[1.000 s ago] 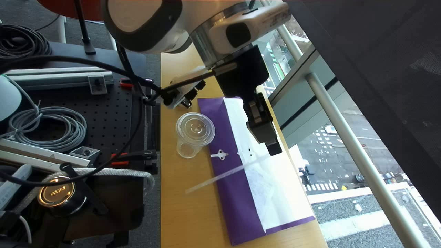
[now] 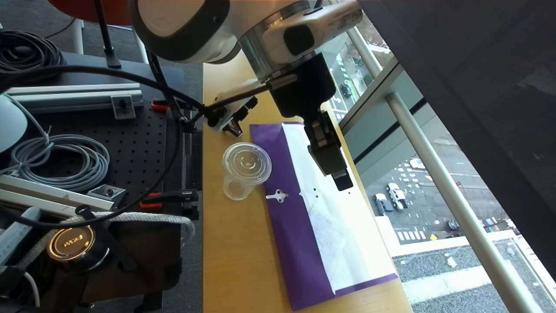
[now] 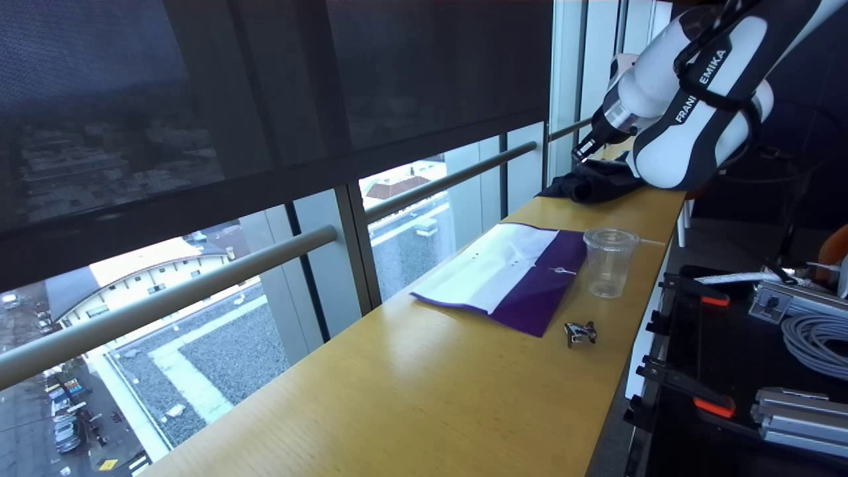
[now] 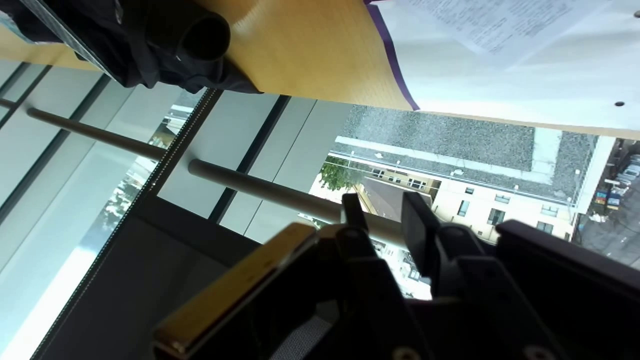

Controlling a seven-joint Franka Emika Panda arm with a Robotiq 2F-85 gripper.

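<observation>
My gripper [image 2: 342,182] hangs above the white part of a purple folder [image 2: 287,229]. In the wrist view the two dark fingertips of the gripper stand apart, with only the window scene showing between them. A clear plastic cup [image 2: 247,164] with a flat lid stands upright on the wooden ledge, left of the folder and away from my fingers. In the second exterior view the cup [image 3: 609,262] is beside the purple strip of the folder [image 3: 530,306]. No straw can be made out in the current views.
A small metal clip [image 3: 580,332] lies on the ledge near the folder. Dark cloth [image 4: 174,48] is bunched on the ledge. A window rail [image 2: 432,156] runs close to my gripper's side. The ledge [image 3: 445,389] is bare before the folder but for the clip.
A translucent straw extending from my fingertips across the folder a second ago is no longer visible. My gripper has shifted slightly up and left. Cup and folder are still.
</observation>
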